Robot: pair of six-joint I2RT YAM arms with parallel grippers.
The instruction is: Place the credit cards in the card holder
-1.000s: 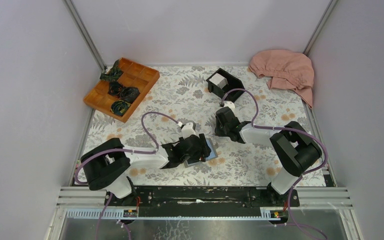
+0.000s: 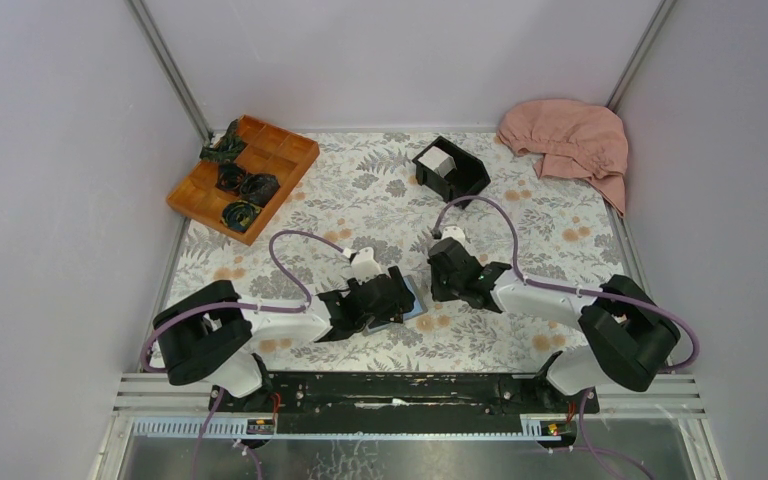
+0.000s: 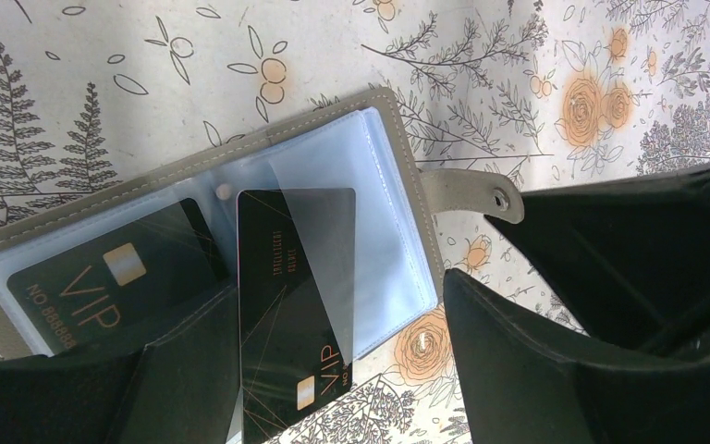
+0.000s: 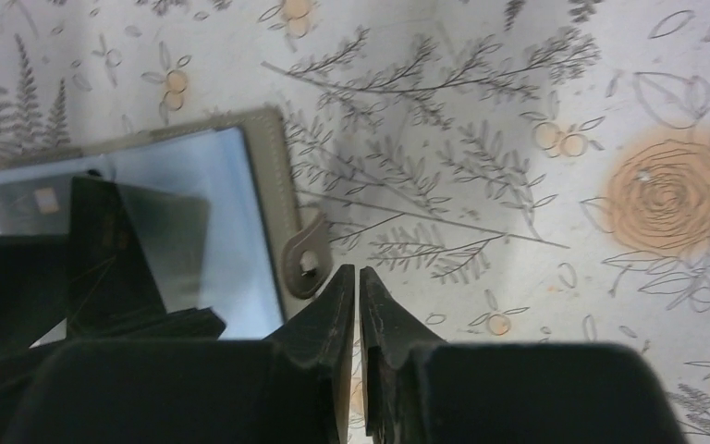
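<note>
The grey-edged card holder with pale blue clear pockets lies open-faced on the table. One black VIP card rests under the clear sheet of its left pocket. Another black card lies slanted across the middle, its right part beneath the right pocket's clear sheet and its lower left part outside. My left gripper is open over this card, the left finger beside its left edge. To the right of the holder's snap strap, my right gripper has its fingertips almost together, nothing seen between them.
A black box with white contents stands at the back. An orange compartment tray holding dark bundles sits far left, and a pink cloth far right. The patterned tablecloth is clear behind the holder.
My left gripper and the holder have shifted slightly left.
</note>
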